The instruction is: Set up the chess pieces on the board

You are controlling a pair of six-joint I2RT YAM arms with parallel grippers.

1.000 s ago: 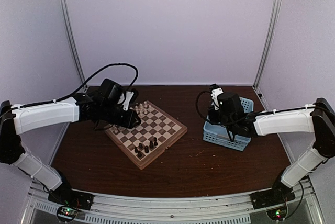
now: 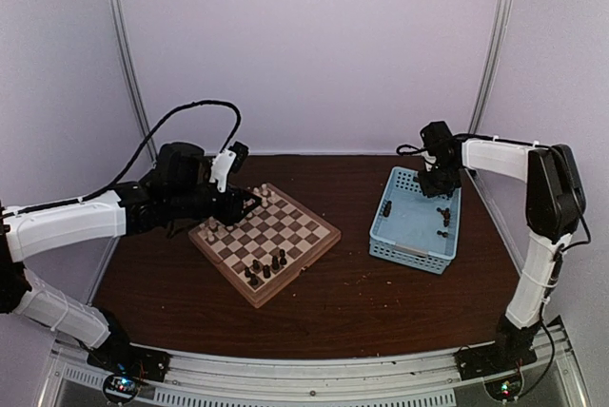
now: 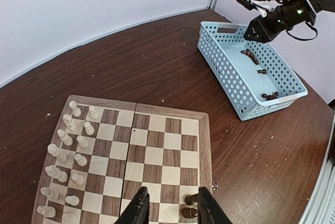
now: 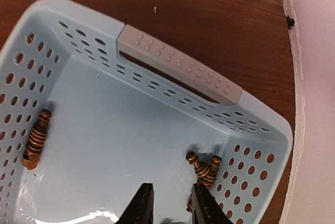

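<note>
The chessboard (image 2: 303, 222) lies on the table, light pieces (image 3: 56, 153) standing in two rows along one edge. Several dark pieces (image 2: 266, 272) stand at the opposite edge; two dark pieces (image 3: 189, 212) show near the left fingertips in the left wrist view. Over the board, my left gripper is open, nothing visible between its fingers. More dark pieces lie in the blue basket (image 2: 416, 249): one lying piece (image 4: 35, 139) by one side wall, a small cluster (image 4: 205, 170) by the other. Above the basket floor hangs my right gripper, open and empty, its fingertips close to the cluster.
The basket walls (image 4: 259, 169) rise around the pieces, with a grey handle (image 4: 178, 63) on one side. Bare table (image 2: 352, 302) separates board and basket. White walls (image 2: 304, 46) enclose the table's back and sides.
My right arm has swung from the basket's left front toward its back, uncovering the pieces inside. My left gripper has shifted slightly left over the board. The standing pieces in view look unchanged.
</note>
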